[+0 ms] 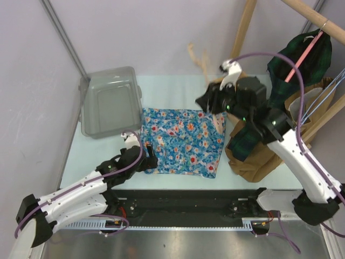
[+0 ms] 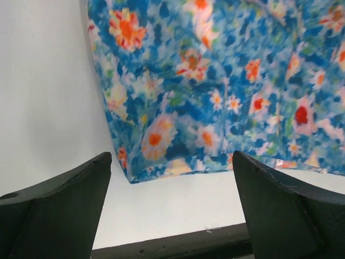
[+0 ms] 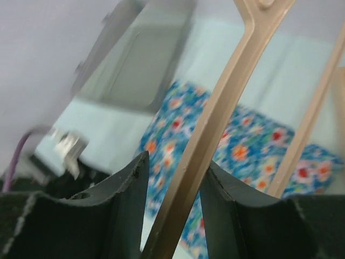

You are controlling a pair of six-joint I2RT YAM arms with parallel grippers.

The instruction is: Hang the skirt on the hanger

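The blue floral skirt (image 1: 183,140) lies flat on the white table, its near-left corner visible in the left wrist view (image 2: 156,129). My left gripper (image 1: 145,158) is open over that corner, nothing between its fingers. My right gripper (image 1: 210,98) is raised above the skirt's far right part, blurred in the top view, shut on a pale wooden hanger. In the right wrist view the hanger (image 3: 218,116) runs up between the dark fingers.
A grey plastic tub (image 1: 110,102) sits at the back left. At the right stands a wooden rack (image 1: 307,13) with dark green plaid and brown cloth and other hangers. Bare table surrounds the skirt's front and left.
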